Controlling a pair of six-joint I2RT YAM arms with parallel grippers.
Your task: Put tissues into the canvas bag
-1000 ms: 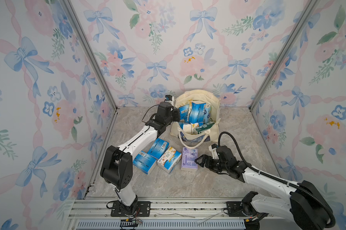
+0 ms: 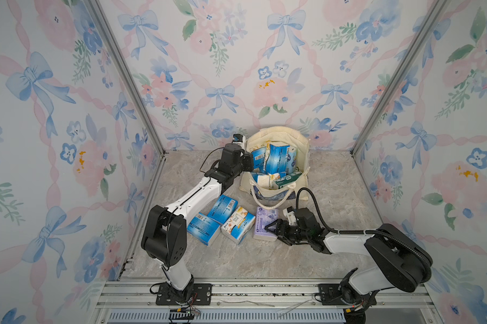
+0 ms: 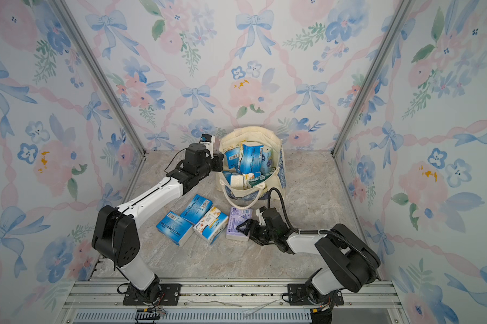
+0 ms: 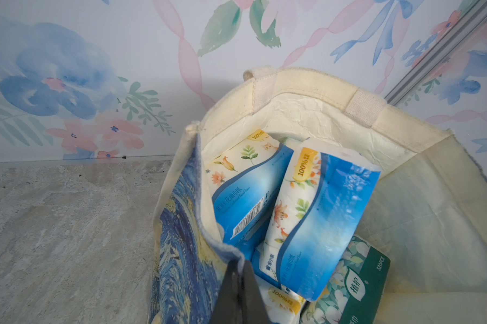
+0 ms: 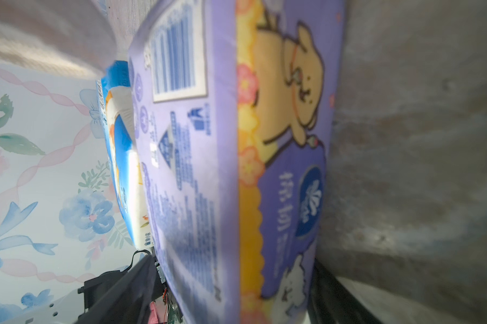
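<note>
The canvas bag (image 2: 303, 162) stands at the back middle, holding several tissue packs (image 4: 319, 216). My left gripper is shut at the bag's left rim, which shows along its fingers in the left wrist view; whether it grips the fabric is unclear. In front of the bag lies a purple tissue pack (image 2: 262, 221). My right gripper (image 2: 276, 229) is over its right side, and in the right wrist view the pack (image 5: 227, 135) fills the space between the blurred fingers. Left of it lie a white-and-blue pack (image 2: 238, 221) and two blue packs (image 2: 203, 229).
The bag's handle loop (image 2: 270, 205) hangs down at the front, close to the purple pack. The grey floor (image 2: 335, 178) is clear right of the bag and along the front.
My right arm has moved left onto the purple pack, its gripper now around the pack's right part. The left arm has stayed still.
</note>
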